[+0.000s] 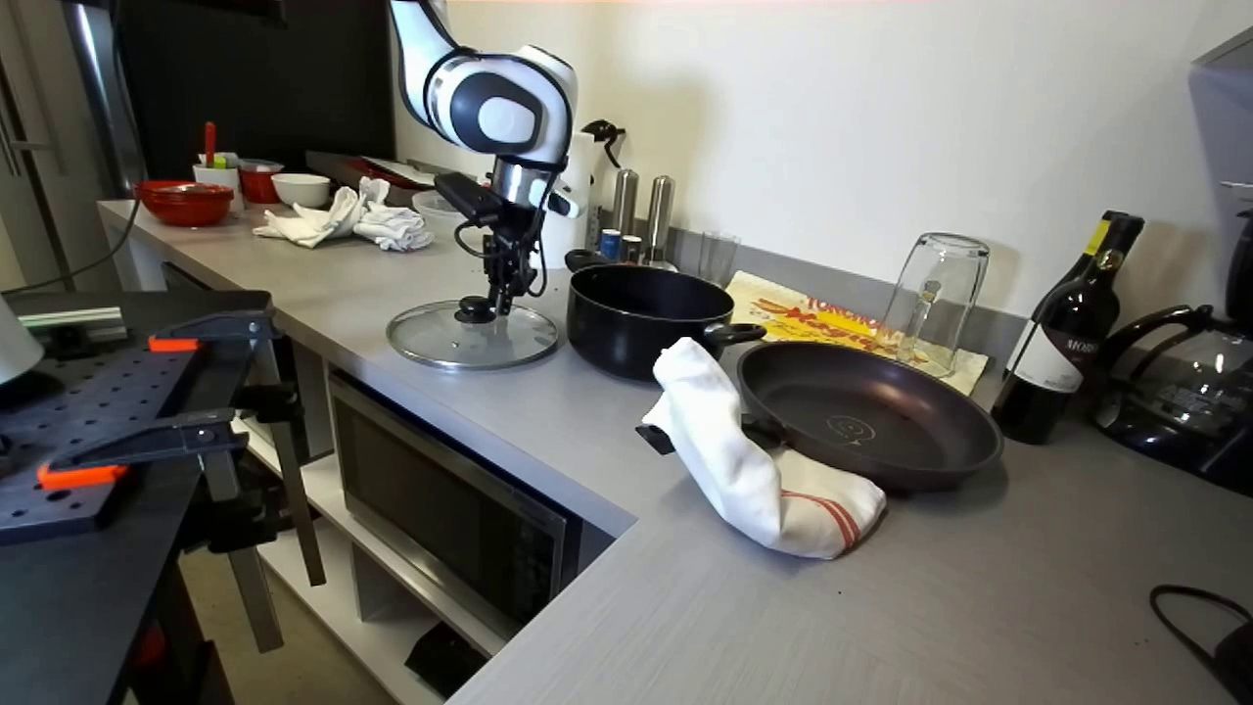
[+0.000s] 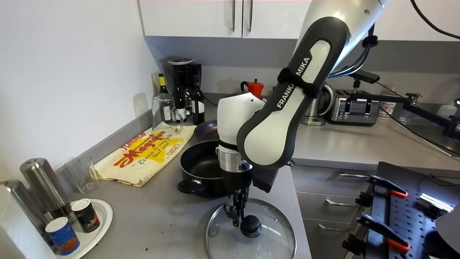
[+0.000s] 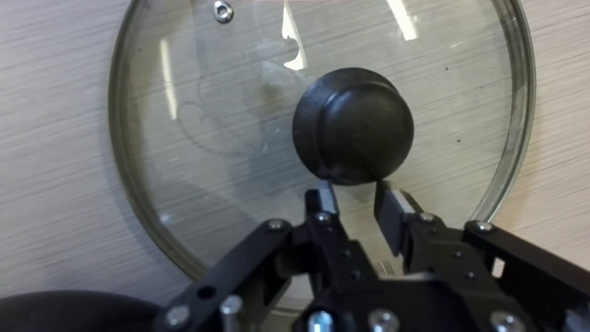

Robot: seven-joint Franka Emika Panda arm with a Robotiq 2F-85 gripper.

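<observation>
A round glass lid [image 1: 429, 341] with a metal rim lies flat on the grey counter, its black knob [image 3: 359, 127] pointing up. My gripper hangs low over the lid, open, with a gap between its fingers. In the wrist view both fingertips reach the knob's near edge; whether they touch it I cannot tell. The knob is not between them. Exterior view 2 puts the gripper [image 2: 237, 221] just left of the knob. A black pot [image 1: 640, 327] stands uncovered beside the lid.
A dark frying pan [image 1: 869, 411] sits beyond the pot, a white towel [image 1: 740, 470] around its handle. A tall glass mug [image 2: 165, 114] stands upside down on a yellow cloth [image 2: 140, 162] by the wall. The counter's front edge runs close to the lid.
</observation>
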